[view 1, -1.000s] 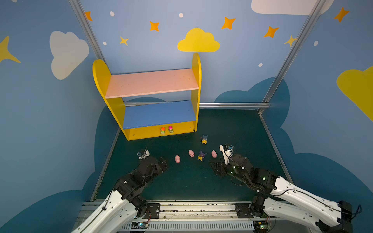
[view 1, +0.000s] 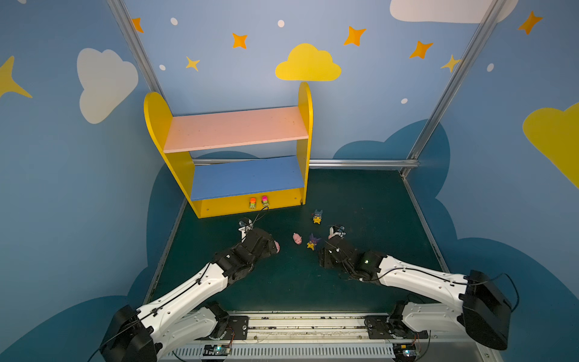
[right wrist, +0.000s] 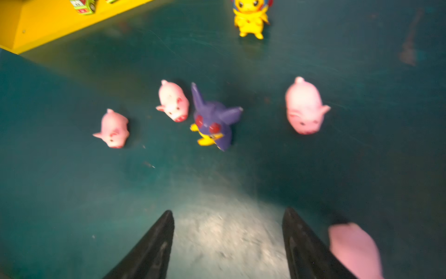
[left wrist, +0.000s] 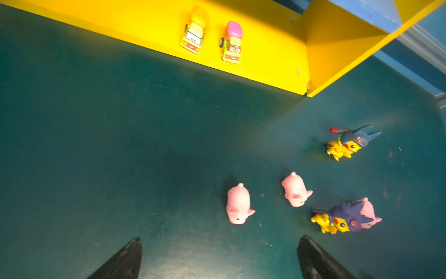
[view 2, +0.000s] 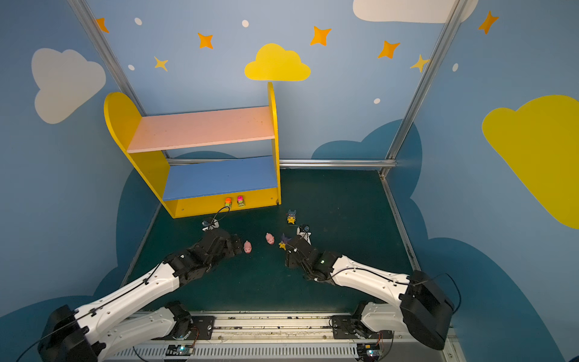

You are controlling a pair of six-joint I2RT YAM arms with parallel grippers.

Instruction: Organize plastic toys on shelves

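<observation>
Four small pink pigs, including the left pig (left wrist: 239, 204), the middle pig (left wrist: 295, 188) and the right pig (right wrist: 304, 107), lie on the green floor with a purple-hooded Pikachu (right wrist: 213, 121) and a blue-hatted Pikachu (left wrist: 348, 144). Two toy cars (left wrist: 195, 30) sit on the yellow bottom of the shelf unit (view 1: 247, 126). My left gripper is open and empty above the floor, near the left pig. My right gripper stands apart, open, below the purple figure, with another pink shape (right wrist: 353, 246) beside its finger.
The shelf has a pink top board (view 1: 235, 126) and a blue middle board (view 1: 247, 175), both bare. Floor at the back right is clear. Walls enclose the area on the sides and back.
The left arm moved up and right. The right arm has moved left, toward the middle toys. The toys look unmoved.
</observation>
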